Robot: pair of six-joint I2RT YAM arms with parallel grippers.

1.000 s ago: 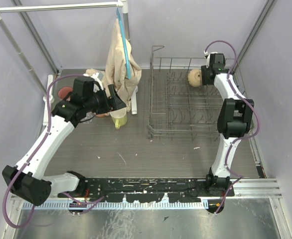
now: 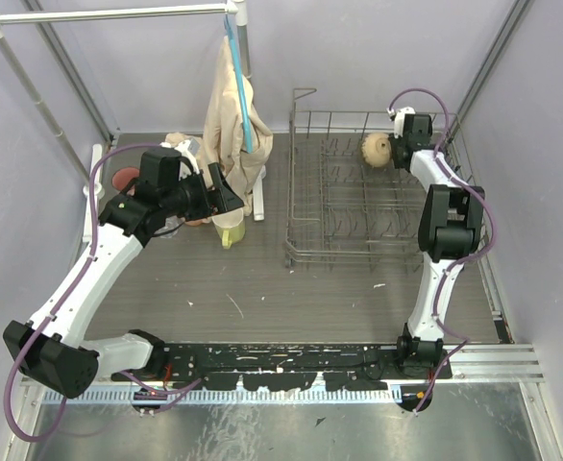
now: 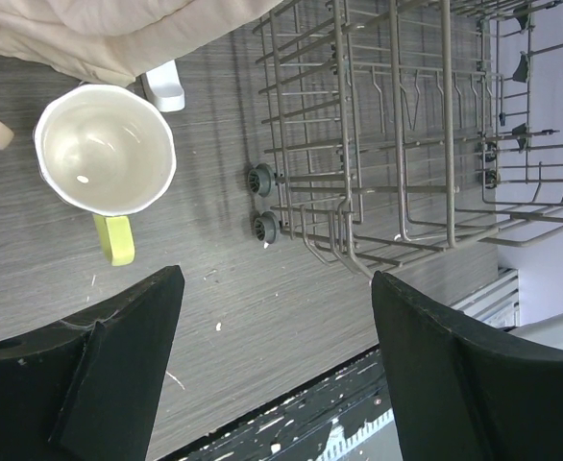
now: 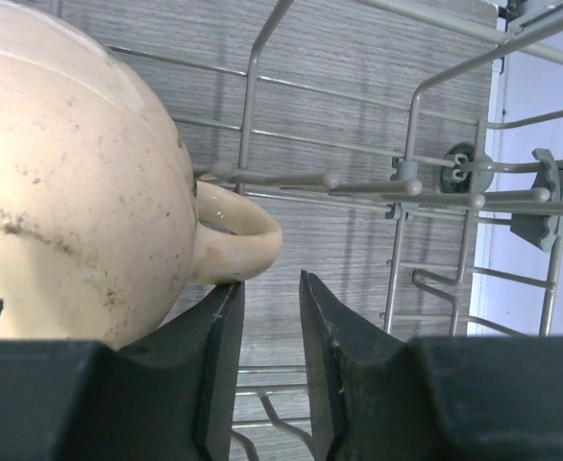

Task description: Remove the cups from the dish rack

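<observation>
A cream cup [image 2: 376,149] stands upside down at the back of the dish rack [image 2: 291,230], speckled, its handle [image 4: 253,245] pointing toward my right gripper in the right wrist view. That gripper's fingertips stand apart just below the handle, with nothing clearly between them. My left gripper is open and empty above the floor left of the rack, near a white cup with a yellow handle [image 3: 104,154] standing outside the rack.
A beige cloth [image 2: 233,144] hangs from a white rail at the back left. A reddish cup [image 2: 125,178] is partly hidden behind the left arm. The grey floor in front of the rack is clear.
My right arm has shifted slightly to the left, toward the cream cup. The left arm and the cups show no visible movement.
</observation>
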